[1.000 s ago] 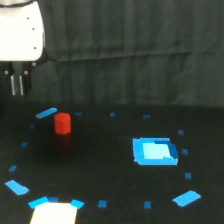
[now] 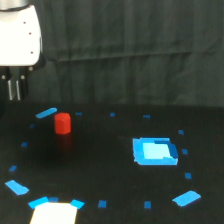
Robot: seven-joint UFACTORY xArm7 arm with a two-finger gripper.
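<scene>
A red cylinder-like block (image 2: 62,123) stands upright on the dark table, left of centre. My gripper (image 2: 14,86) hangs at the upper left below a white arm housing, above and to the left of the red block and apart from it. Its fingers are small and dark in this view, so I cannot tell how far apart they stand. A square outlined in blue tape with a white centre (image 2: 156,151) lies on the right of the table.
Blue tape strips and small blue marks are spread over the dark table (image 2: 110,170). A pale patch (image 2: 54,214) sits at the bottom edge. A dark curtain hangs behind. The middle of the table is clear.
The arm and gripper have shifted very slightly at the upper left. The red block and the table markings have not moved.
</scene>
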